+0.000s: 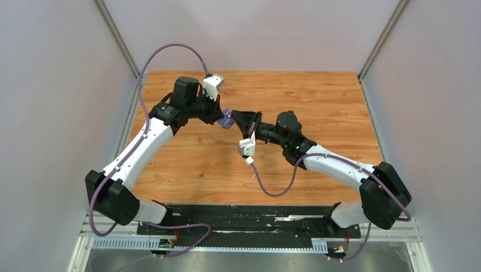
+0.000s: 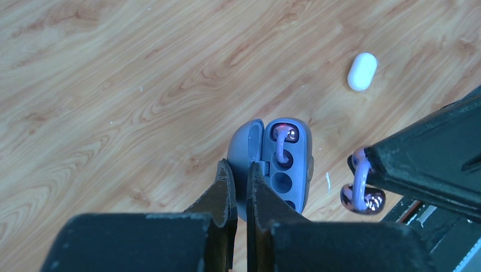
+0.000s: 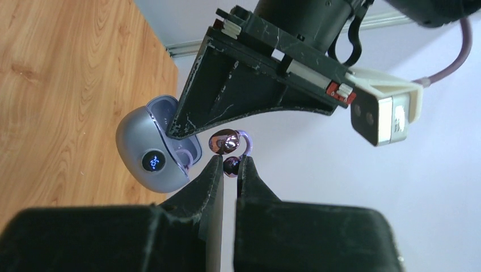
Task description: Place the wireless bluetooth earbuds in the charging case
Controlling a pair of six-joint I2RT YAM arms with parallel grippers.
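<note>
The lilac charging case (image 2: 288, 177) is raised off the table with its lid open, and my left gripper is shut on its lid side. One earbud (image 2: 282, 141) sits in one side of the case; round wells beside it are empty. My right gripper is shut on the other earbud (image 3: 224, 141), a shiny ear-clip piece held at the fingertips. That earbud hangs beside the case, apart from it in the left wrist view. A lit display shows on the front of the case (image 3: 139, 150) in the right wrist view.
A white capsule-shaped object (image 2: 362, 72) lies on the wooden table (image 1: 187, 175). Both grippers are close together above the table's left-centre. Bare wood surrounds them, with the far right of the table clear.
</note>
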